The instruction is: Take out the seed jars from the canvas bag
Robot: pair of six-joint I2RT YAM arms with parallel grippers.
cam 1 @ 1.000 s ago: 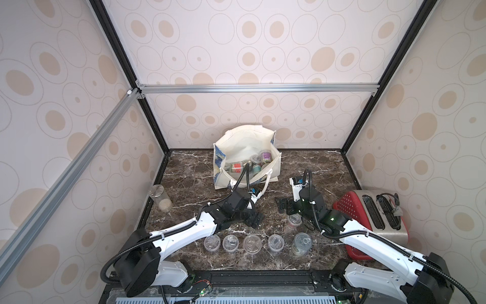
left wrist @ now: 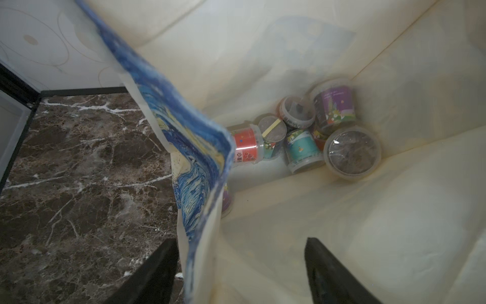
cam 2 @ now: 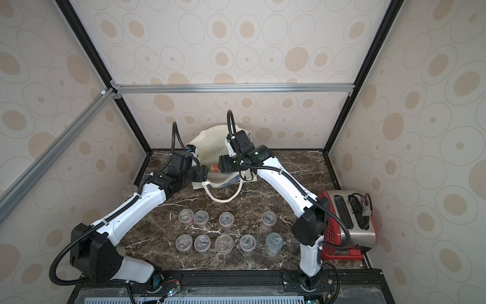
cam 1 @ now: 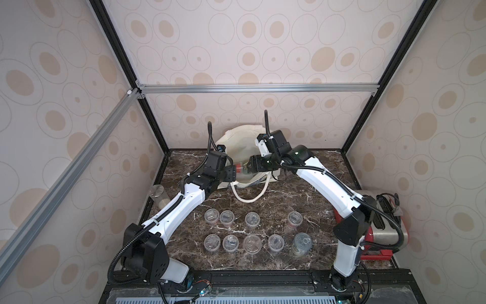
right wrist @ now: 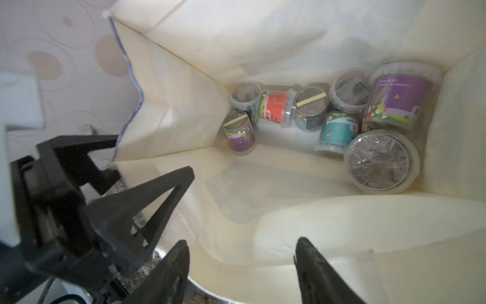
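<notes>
The cream canvas bag (cam 1: 244,135) stands at the back centre, both grippers at its mouth. Inside lie several seed jars: a red-label one (right wrist: 275,107), a teal one (right wrist: 338,130), a large purple one (right wrist: 397,98), a small purple one (right wrist: 238,133) and others. My left gripper is open at the bag's left front rim, fingers blurred. My right gripper hangs over the jars in the mouth, its blurred fingertips spread apart over cream fabric; whether it grips anything is unclear. The left gripper also shows at the left of the right wrist view.
Two rows of clear-lidded jars (cam 1: 252,244) stand on the front of the marble counter (cam 1: 187,162). A taller jar (cam 1: 159,197) is at the left edge. A red and steel toaster (cam 2: 354,228) stands at the right front.
Both arms have risen and moved back to the bag from the front of the counter; my right gripper has swung left over the bag's mouth, the left one sits at its left side.
</notes>
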